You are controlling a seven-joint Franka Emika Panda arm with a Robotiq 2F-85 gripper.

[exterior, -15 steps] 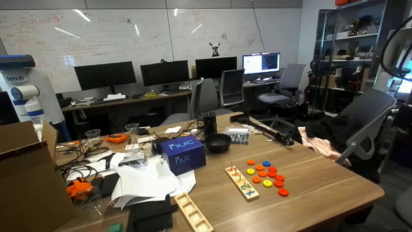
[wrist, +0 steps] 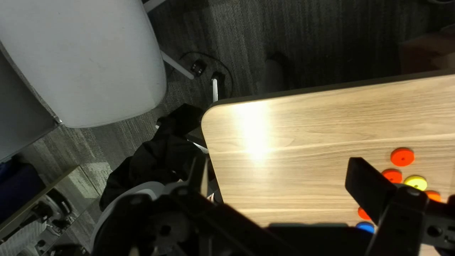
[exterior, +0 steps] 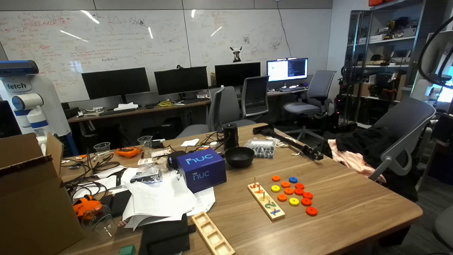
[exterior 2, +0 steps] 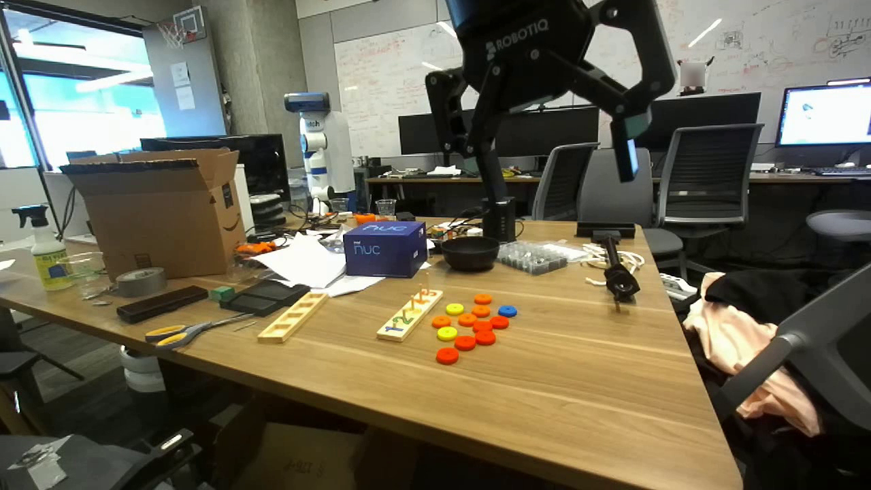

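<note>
Several flat rings lie loose on the table, mostly red and orange, such as the red ring [exterior: 311,211] nearest the front. Among them are a yellow ring [exterior: 293,202] and a blue ring [exterior: 293,180]. Beside them rests a wooden peg board [exterior: 266,201] with painted numbers and upright pegs; no rings show on the pegs. High above the table, my gripper [exterior 2: 559,170] stands open with its fingers wide apart and nothing between them. In the wrist view, the gripper is over the table's corner, with the rings off to the lower right.
A wooden tray with square compartments [exterior 2: 294,317], a blue NUC box [exterior 2: 385,249], a black bowl [exterior 2: 470,254] and a compartment case [exterior 2: 532,258] share the table. Scissors [exterior 2: 192,331] lie near the front edge. Papers and cables clutter the left; the table's right front is bare.
</note>
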